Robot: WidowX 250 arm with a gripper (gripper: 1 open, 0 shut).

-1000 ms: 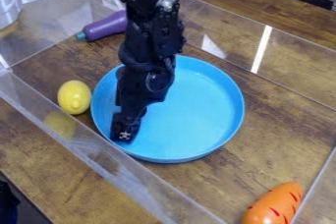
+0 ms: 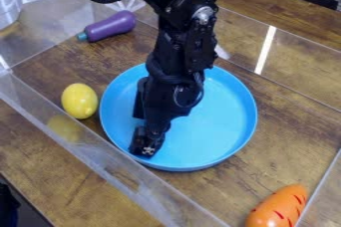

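The black gripper [image 2: 150, 133] reaches down into a round blue plate [image 2: 218, 130], over its left part. Its tip, dark with white markings, is low near the plate's front-left inner edge. The gripper is open, though the arm hides much of the space around its fingers.
A yellow lemon-like toy [image 2: 80, 101] lies left of the plate, a purple eggplant [image 2: 107, 26] at the back left, an orange carrot [image 2: 277, 207] at front right. Clear walls edge the wooden surface; bare wood lies right of the plate.
The plate has shifted slightly to the right, and the gripper and arm have moved a little to the right with it.
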